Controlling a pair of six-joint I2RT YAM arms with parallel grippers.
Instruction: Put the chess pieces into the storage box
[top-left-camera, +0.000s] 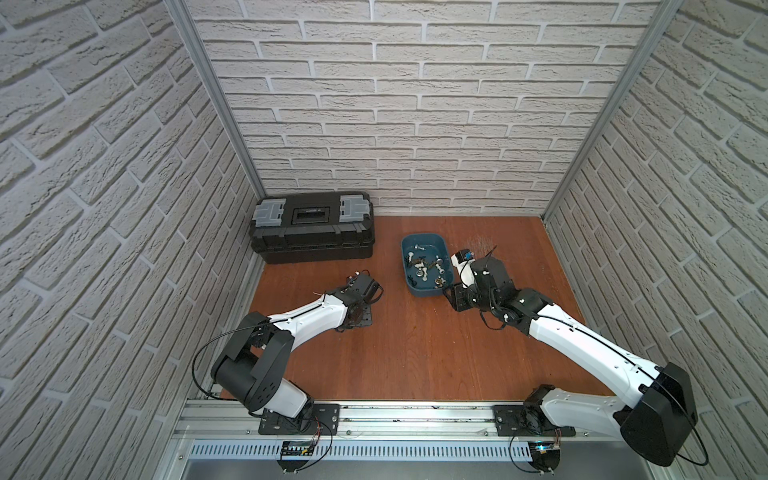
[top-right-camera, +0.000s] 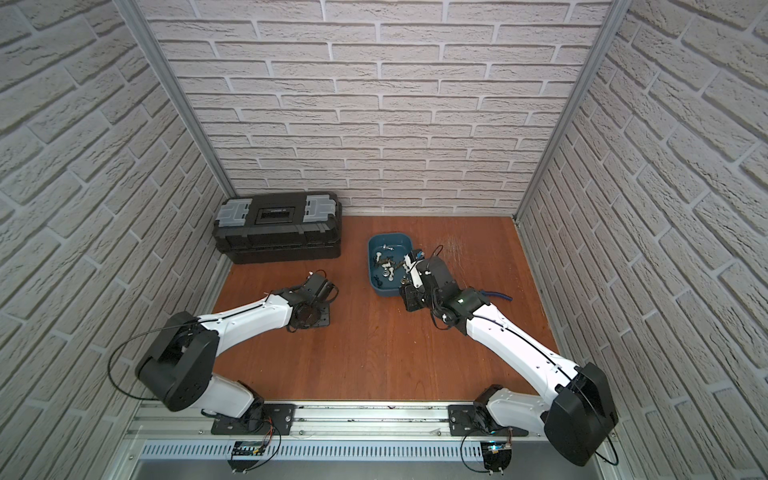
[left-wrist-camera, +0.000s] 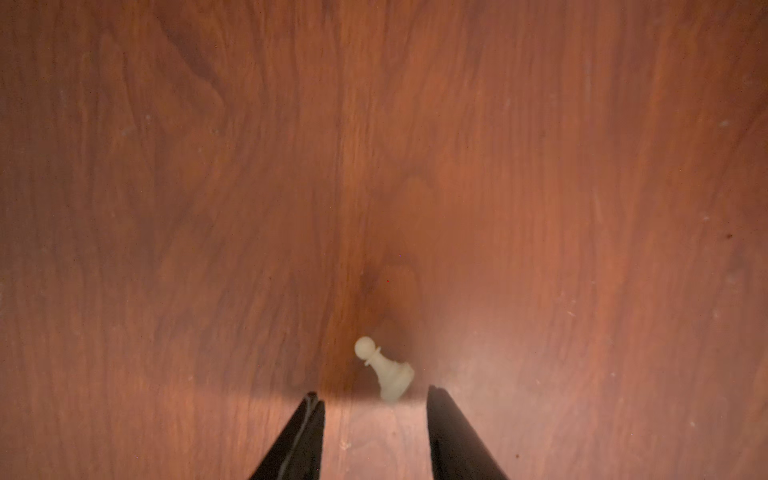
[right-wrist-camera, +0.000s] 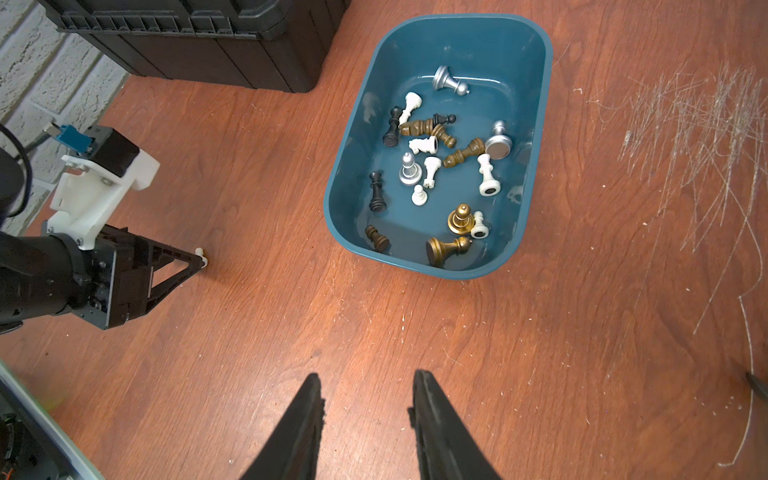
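Observation:
A white pawn (left-wrist-camera: 382, 368) lies on its side on the wooden table, just beyond and between the fingertips of my left gripper, which is partly open and holds nothing. My right gripper stands open and empty in front of the blue storage box (right-wrist-camera: 436, 270). Inside the box lie several white, black, gold and silver chess pieces, some upright.
A black toolbox (top-left-camera: 310, 240) stands at the back left, beside the box. Thin pale scratches (right-wrist-camera: 704, 136) cover part of the table right of the box. The front middle of the table is clear.

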